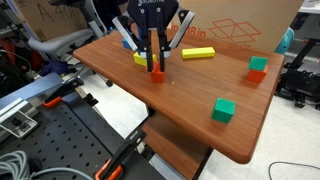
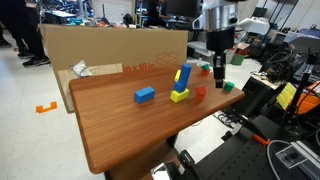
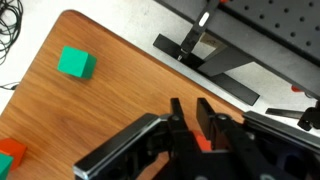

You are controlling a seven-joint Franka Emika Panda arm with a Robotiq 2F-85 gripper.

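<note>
In exterior view 1 a small red block (image 1: 158,77) stands near the table's front edge, with my gripper (image 1: 155,64) just above it. From the side, the red block (image 2: 200,92) appears on the table below the fingers. The wrist view shows the gripper with a gap between its fingertips and wood beneath. Part of the red block (image 3: 203,141) shows beside and behind the right finger, the rest being hidden. Nothing is visibly held between the fingers.
A green block (image 1: 223,110) sits nearer the right corner. Another green block (image 1: 259,63) rests on a red one farther back. A yellow bar (image 1: 198,51) lies behind the gripper. Blue (image 2: 183,77) and yellow (image 2: 180,95) blocks stand stacked; a separate blue block (image 2: 144,95) lies leftward.
</note>
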